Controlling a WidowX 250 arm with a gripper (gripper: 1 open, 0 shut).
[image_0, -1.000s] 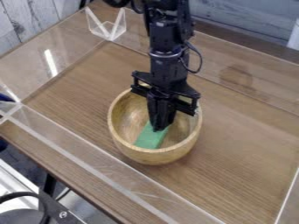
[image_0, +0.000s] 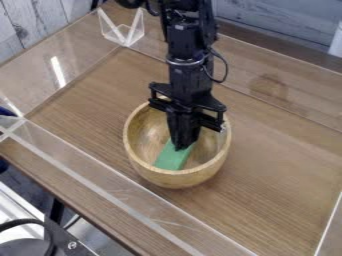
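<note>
A round wooden bowl (image_0: 178, 173) sits on the wooden table near the middle of the camera view. A green object (image_0: 173, 156) lies inside it. My black gripper (image_0: 185, 135) is lowered into the bowl's upper part, at the back end of the green object. The fingertips are dark and overlapping in view, and I cannot see whether anything is between them.
The wooden table (image_0: 275, 180) is clear to the right and left of the bowl. A clear plastic object (image_0: 120, 30) stands at the back left. Black cable or hardware (image_0: 34, 240) is at the lower left corner, off the table's edge.
Very little differs; my gripper and the bowl show at most a slight shift over the last second.
</note>
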